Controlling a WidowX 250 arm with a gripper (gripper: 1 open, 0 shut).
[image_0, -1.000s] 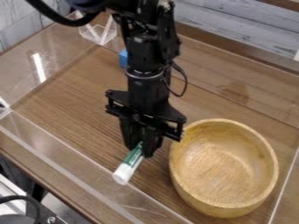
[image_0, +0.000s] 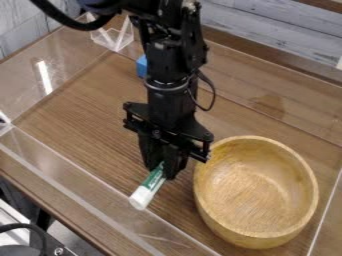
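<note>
My black gripper (image_0: 167, 160) reaches down over the wooden table, just left of a yellow bowl (image_0: 261, 215). Under its fingertips a white tube with a green band (image_0: 146, 194) lies at a slant, its upper end hidden by the gripper. I cannot tell whether the fingers are closed on it.
A small blue object (image_0: 142, 67) sits behind the arm at upper left, near a clear plastic item (image_0: 114, 30). The bowl takes up the lower right. Bare wood (image_0: 67, 100) is free to the left and at the back right.
</note>
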